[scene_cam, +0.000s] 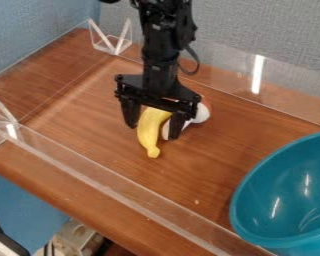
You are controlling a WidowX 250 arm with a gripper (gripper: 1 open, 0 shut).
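A yellow banana [152,136] lies lengthwise on the wooden table, its upper part hidden under my black gripper [152,118], which is low over it with its fingers on either side. Whether the fingers touch the banana is not clear. A white object [195,117] lies just right of the banana, partly behind the gripper. A large teal bowl [286,200] stands at the lower right.
Clear plastic walls [96,172] border the table, with white brackets [108,40] at the back left and left side. The left and middle front of the wood are clear.
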